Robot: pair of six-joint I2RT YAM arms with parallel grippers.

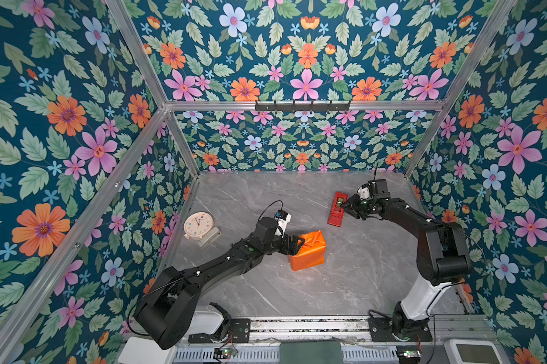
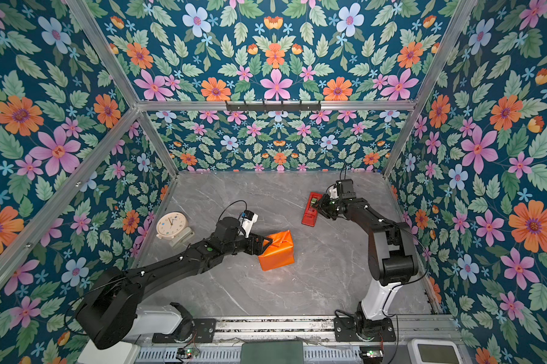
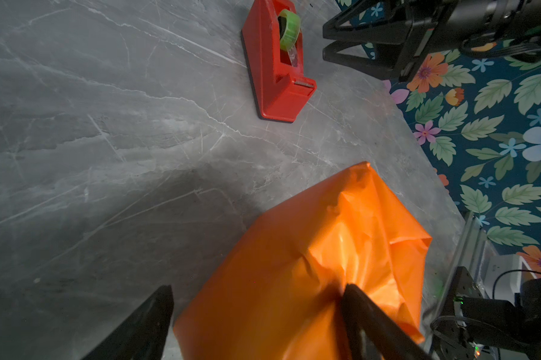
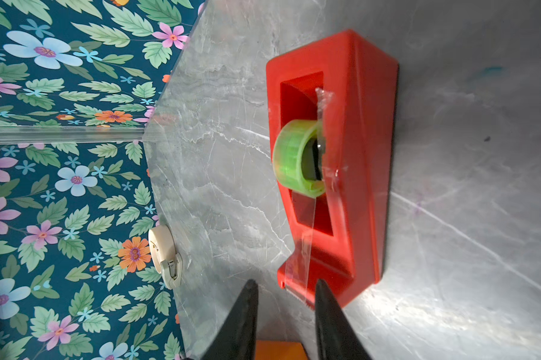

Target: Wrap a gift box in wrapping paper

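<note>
An orange paper-wrapped box (image 1: 308, 257) stands on the grey table in front of the middle. My left gripper is open at its left side; in the left wrist view one finger (image 3: 372, 327) overlaps the creased orange paper (image 3: 318, 252) and the other is over bare table. Whether the paper is touched cannot be told. Behind and right of the box lies a red tape dispenser (image 4: 360, 150) with a green tape roll (image 4: 294, 157). My right gripper is open near the dispenser's front end, where a clear strip of tape (image 4: 301, 264) runs down.
A round cream clock (image 1: 199, 225) on a grey base stands at the table's left edge. Patterned walls close in the back and sides. Bare table (image 1: 255, 188) lies behind the left arm and in front of the box.
</note>
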